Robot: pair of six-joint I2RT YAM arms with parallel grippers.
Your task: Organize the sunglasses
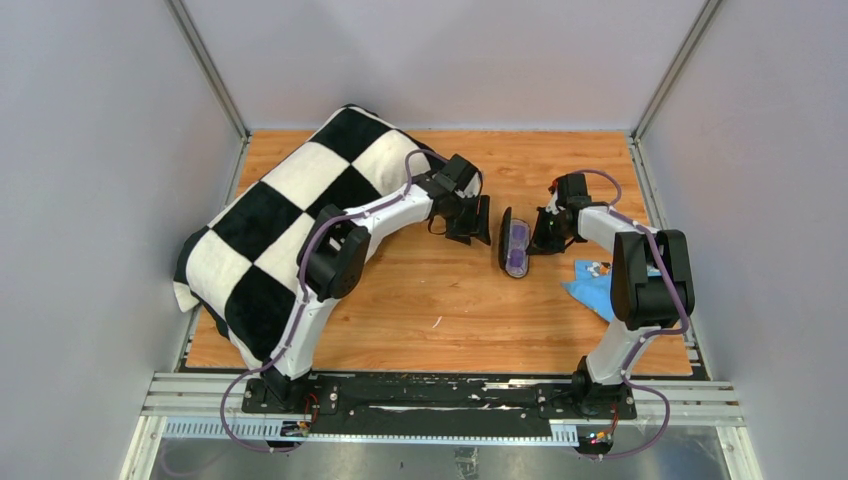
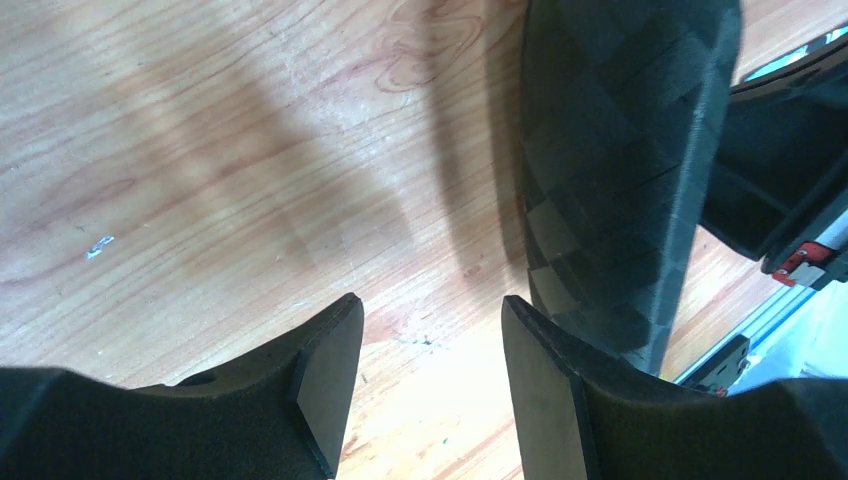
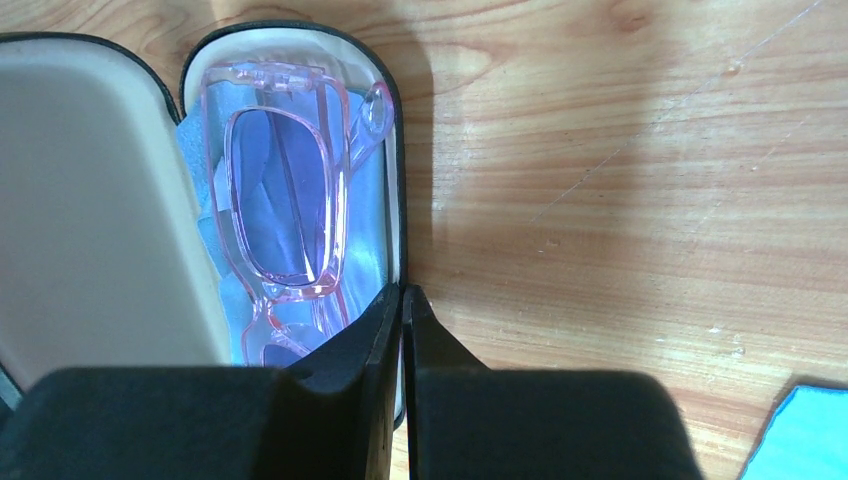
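An open glasses case (image 1: 518, 250) with a dark checked lid (image 2: 610, 170) stands mid-right on the table. The right wrist view shows pink-clear sunglasses (image 3: 280, 200) on a blue cloth inside its tray. My right gripper is shut on the case's right rim. My left gripper is open, just left of the lid, with bare wood between its fingers.
A blue cloth or pouch (image 1: 590, 292) lies near the right arm. A large black-and-white checked cushion (image 1: 300, 190) fills the left side. The front middle of the table (image 1: 450, 320) is clear.
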